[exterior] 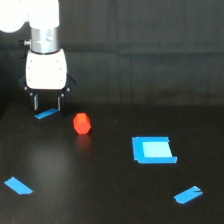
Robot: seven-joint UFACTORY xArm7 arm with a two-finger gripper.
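At the upper left of the camera view, my gripper (47,104) hangs just above the dark table, its two fingers spread apart. No object shows between them. To the right of the fingers, a small red block (82,123) rests on the table, apart from the gripper. A blue-bordered square (139,145) with a pale light blue middle lies flat at the right of centre.
Strips of blue tape mark the table: one just under my gripper (46,114), another at the lower left (18,186), and a third at the lower right (188,195). Dark panels stand behind the table. The middle and front are clear.
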